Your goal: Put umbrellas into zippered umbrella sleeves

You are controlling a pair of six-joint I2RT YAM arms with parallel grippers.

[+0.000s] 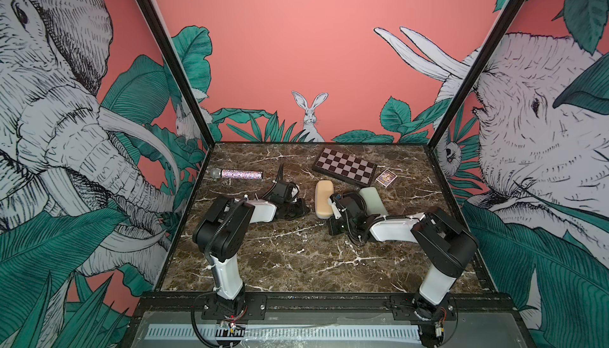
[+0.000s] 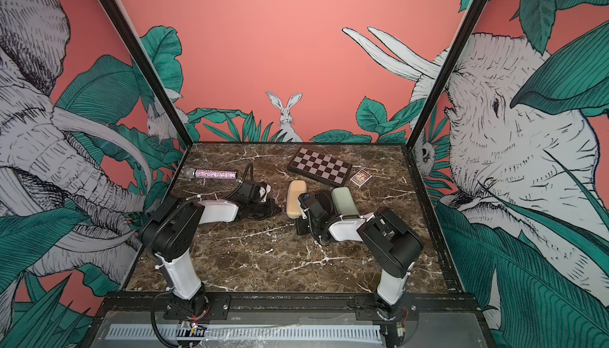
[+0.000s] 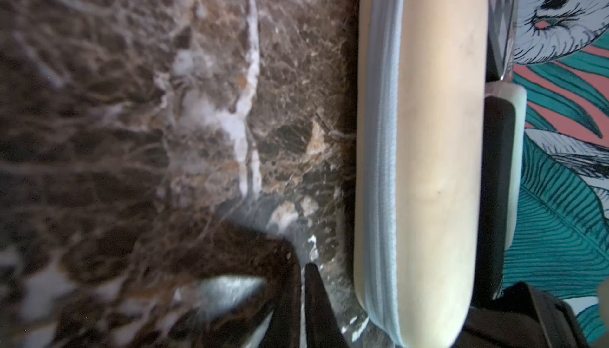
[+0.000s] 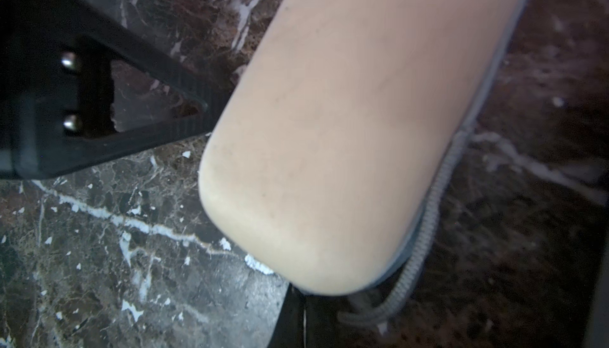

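Observation:
The beige zippered case (image 1: pixel 323 199) lies in the middle of the table. Its pale zipper side faces the left wrist view and looks closed along the part in sight. My left gripper is shut and empty, just left of the case and apart from it. At the case's near end my right gripper is shut. A grey cord (image 4: pixel 431 227) hangs from the case's edge and curls close beside those fingers; whether they pinch it is unclear. A dark case (image 3: pixel 499 183) and a pale green one (image 1: pixel 373 201) stand to the right. No bare umbrella shows.
A chessboard (image 1: pixel 344 166) and a small card pack (image 1: pixel 386 178) lie at the back right. Towards the back left lies a glittery microphone (image 1: pixel 241 174). Bare marble (image 1: pixel 298 259) fills the front of the table.

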